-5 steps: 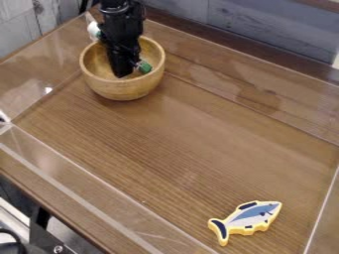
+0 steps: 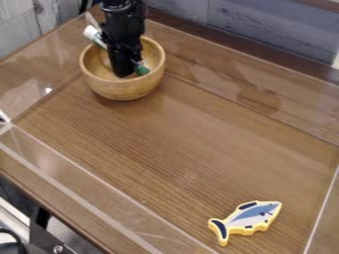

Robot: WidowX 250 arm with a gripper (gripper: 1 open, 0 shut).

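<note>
A wooden bowl (image 2: 122, 87) sits at the back left of the table. The black gripper (image 2: 130, 65) reaches down into it from above, its fingers low inside the bowl and looking shut. One long white and green tube shows beside the fingers, partly hidden by the gripper.
A yellow-edged toy fish (image 2: 247, 218) with a blue back lies at the front right. The wooden table (image 2: 185, 139) is otherwise bare. A pale wall runs along the back.
The gripper and the tube by its fingers have shifted very slightly within the bowl. The fish has stayed in place.
</note>
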